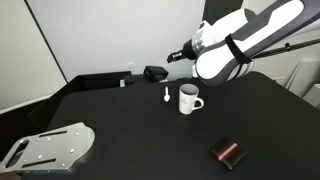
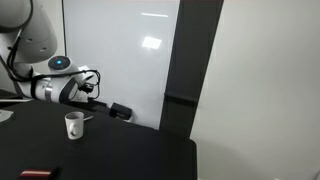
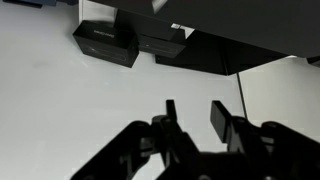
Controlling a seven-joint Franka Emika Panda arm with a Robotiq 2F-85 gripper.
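Note:
The gripper is up at the back of the table, above and to the left of the white mug in exterior view 1. Its fingers are parted in the wrist view, with an empty gap between the tips. A small white spoon-like item appears below the gripper, left of the mug and apart from it. It rests on the table. The mug stands upright, and its inside is not clearly seen.
On the black table lie a grey metal plate at the left and a dark wallet-like item with a reddish stripe at the front right. A black box sits at the back by the white board. The middle is clear.

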